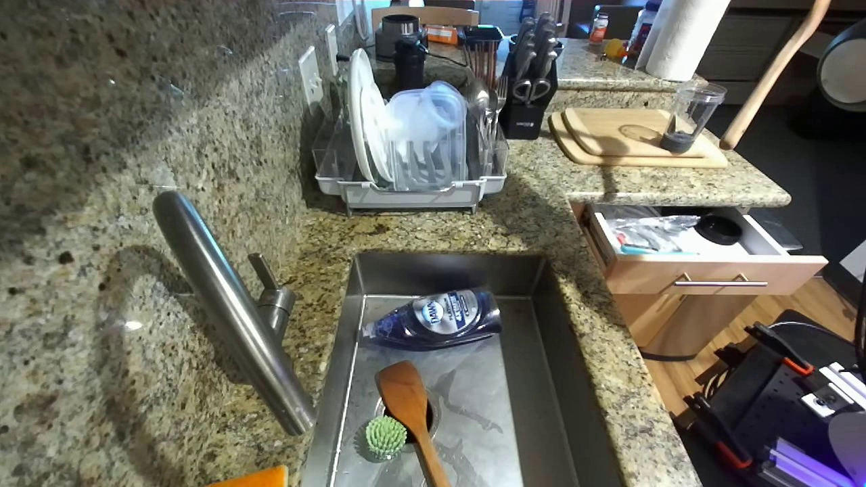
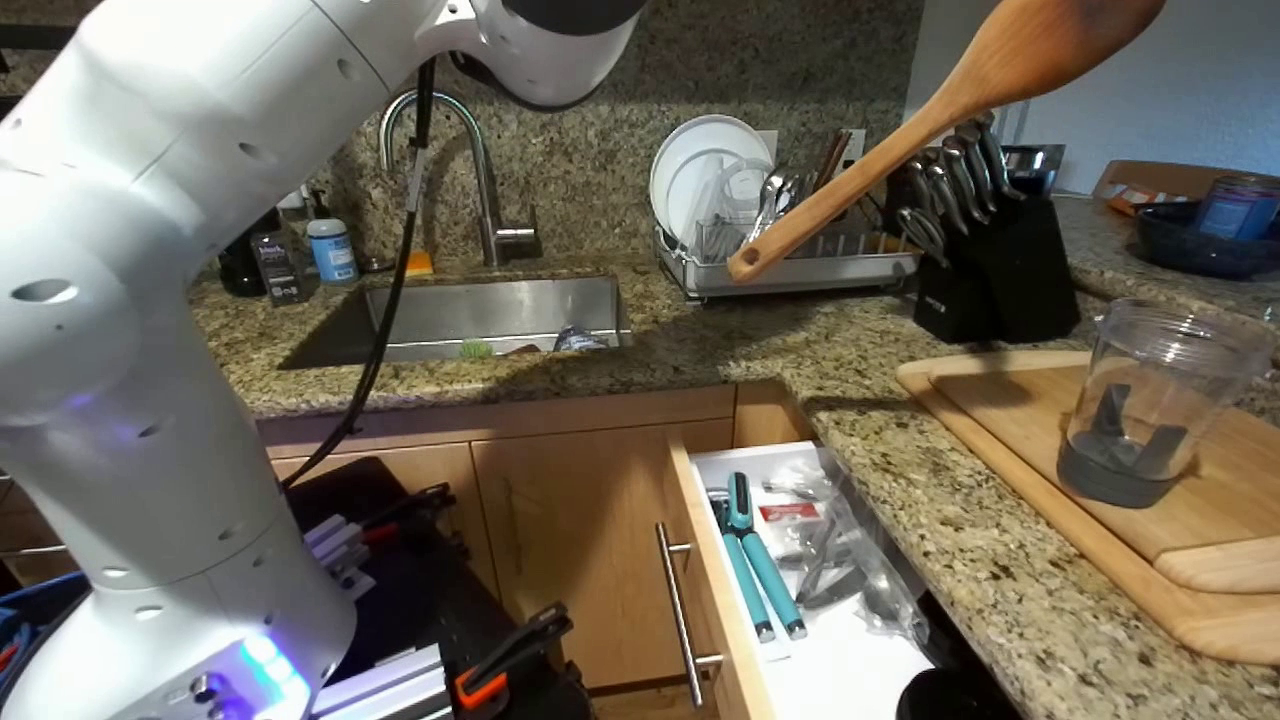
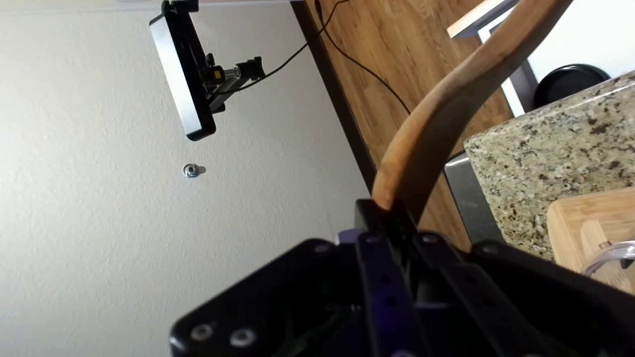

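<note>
My gripper is shut on the broad end of a wooden spoon (image 3: 458,107) in the wrist view; the handle points away toward the upper right. In the second exterior view the same wooden spoon (image 2: 876,168) hangs in the air above the counter, handle end low and left, with the gripper itself out of frame. The first exterior view shows only the handle of the spoon (image 1: 775,77) at the upper right. Below, an open drawer (image 2: 768,672) holds teal-handled tools (image 2: 756,552) and plastic bags.
A clear blender cup (image 2: 1140,408) stands on stacked cutting boards (image 2: 984,372). A knife block (image 2: 1002,264) and a dish rack (image 2: 780,276) line the counter. In the sink (image 1: 519,406) lie a blue soap bottle (image 1: 442,318), a green brush (image 1: 385,437) and another wooden utensil (image 1: 403,393).
</note>
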